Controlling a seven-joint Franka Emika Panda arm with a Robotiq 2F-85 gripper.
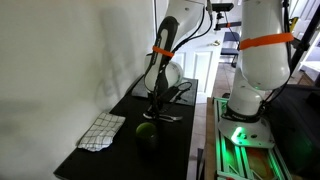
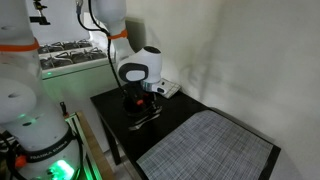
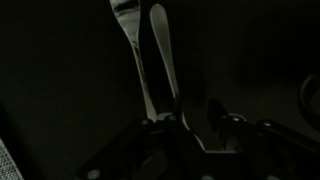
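Observation:
A fork and a second slim metal utensil, probably a knife, lie side by side on the dark table in the wrist view. My gripper is low over the lower end of the second utensil. Its fingers stand apart, with the left one overlapping that utensil's line; contact cannot be judged. From the side, the gripper points down just beside the cutlery. The other exterior view shows the cutlery just in front of the hand.
A dark container with a yellow-green thing at its top stands nearer the camera. A checked cloth lies by the wall. Part of a dark round object shows at the wrist view's right edge.

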